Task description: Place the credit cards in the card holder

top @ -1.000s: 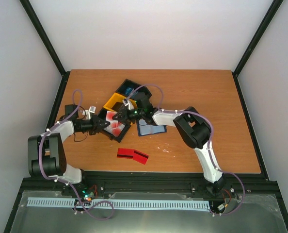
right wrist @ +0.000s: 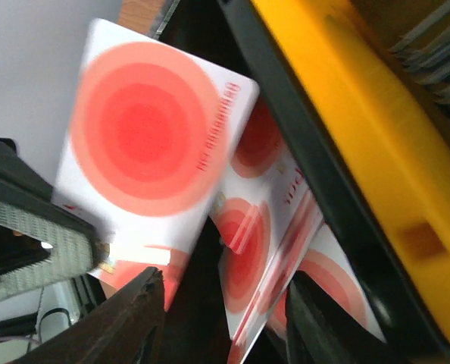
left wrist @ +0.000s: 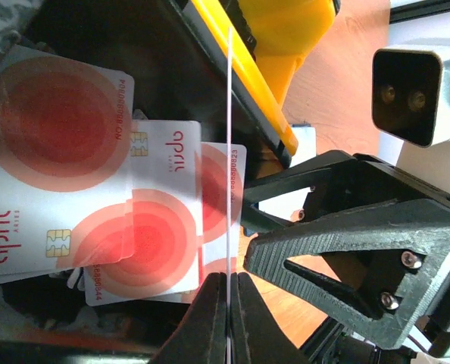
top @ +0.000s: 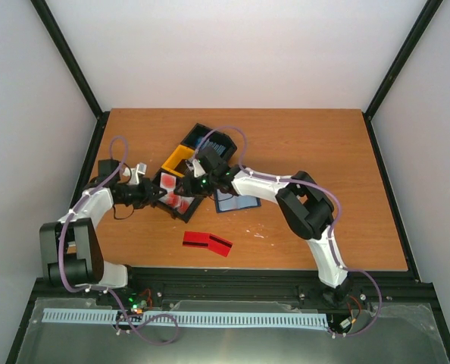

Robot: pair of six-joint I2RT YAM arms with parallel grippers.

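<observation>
White April cards with red circles [left wrist: 54, 125] lie in the black compartment of the holder, beside its yellow section [right wrist: 384, 174]. My left gripper is over this compartment, shut, with a card seen edge-on as a thin line between its fingers. In the right wrist view a card [right wrist: 145, 129] stands at the left, next to the left gripper's fingers. My right gripper is over more cards in the compartment, its fingers apart either side of a tilted card. Two red cards [top: 206, 243] lie on the table.
A further black compartment [top: 195, 135] is at the back of the holder. A blue-grey flat object [top: 238, 202] lies right of it, under the right arm. The right half of the table is otherwise clear.
My right gripper has shifted slightly at the holder and its wrist has tilted a little. The left arm has barely moved.
</observation>
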